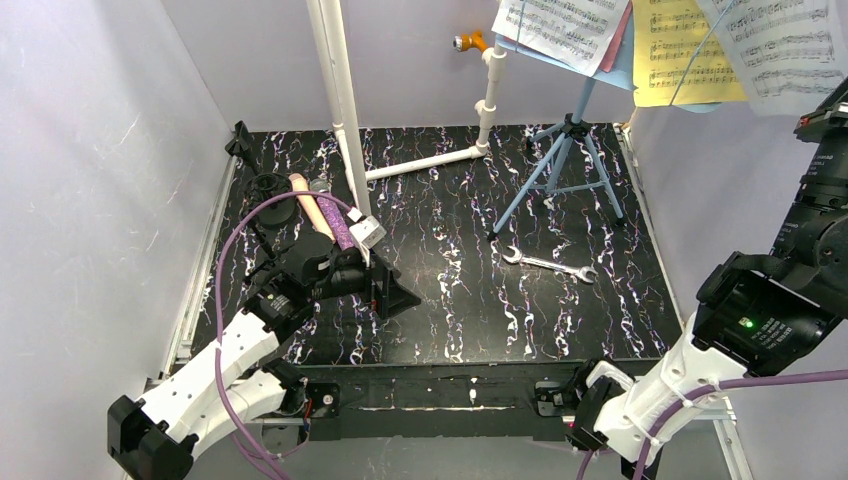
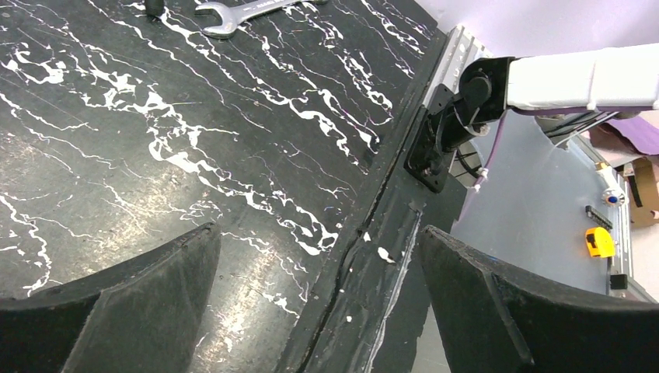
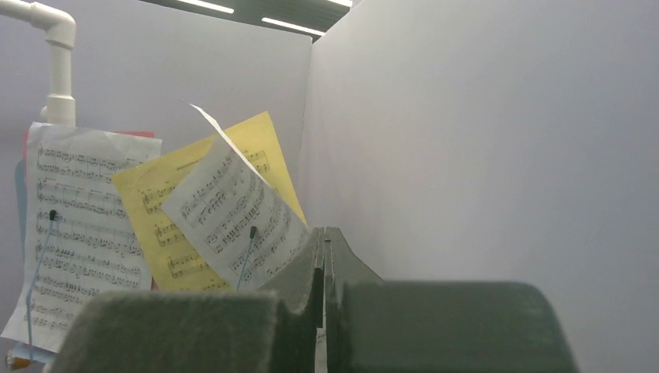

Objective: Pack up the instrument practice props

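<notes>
White and yellow sheet music fills the upper right of the top view, on a blue music stand (image 1: pixel 562 160). In the right wrist view, a tilted white sheet (image 3: pixel 233 210) overlaps the yellow sheet (image 3: pixel 172 233), its top curling forward. My right gripper is shut; the tilted sheet's edge runs to its fingertips, and a sliver of paper shows between the fingers. Another white sheet (image 3: pixel 85 225) hangs at left. Low over the black surface, my left gripper (image 1: pixel 398 292) is open and empty. A wrench (image 1: pixel 550 264) lies flat, well to its right.
A peach stick (image 1: pixel 312 208), a purple glittery object (image 1: pixel 335 218) and a black stand (image 1: pixel 272 200) are left of a white pipe frame (image 1: pixel 425 165). An orange piece (image 1: pixel 470 41) sits near the pipe's upper end. The middle of the black floor is clear.
</notes>
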